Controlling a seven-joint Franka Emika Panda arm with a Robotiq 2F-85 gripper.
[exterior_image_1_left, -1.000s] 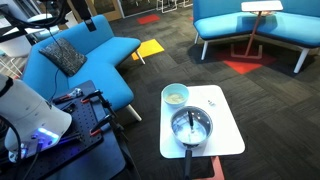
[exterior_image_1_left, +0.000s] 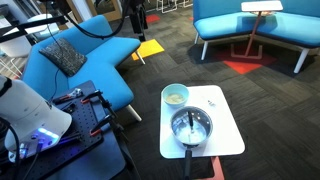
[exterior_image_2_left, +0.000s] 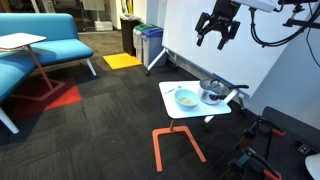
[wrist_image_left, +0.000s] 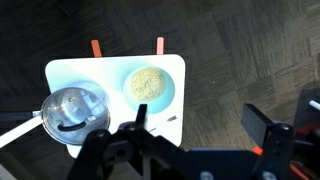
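My gripper (exterior_image_2_left: 211, 43) hangs in the air well above the small white table (exterior_image_1_left: 226, 135), its fingers spread with nothing between them. On the table a pale blue bowl (exterior_image_1_left: 175, 93) holds light grainy contents (wrist_image_left: 149, 83). Beside it stands a silver pot (exterior_image_1_left: 191, 127) with a long dark handle (exterior_image_1_left: 187, 163); something dark shows within it, seemingly a utensil or part of a lid. A small pale item, perhaps a spoon (wrist_image_left: 163, 123), lies near the bowl. From the wrist, bowl and pot both appear left of centre, and the open fingers frame floor to the bowl's right.
Blue sofas (exterior_image_1_left: 258, 25) and another small white table (exterior_image_1_left: 262, 6) stand farther off. The robot's base sits on a dark stand (exterior_image_1_left: 80, 140). Bins (exterior_image_2_left: 150, 45) line the back. Open carpet (exterior_image_2_left: 90, 125) surrounds the table.
In exterior view 1 the gripper has swung rightward from the upper left, coming nearer the table. Bowl, pot and table look unchanged.
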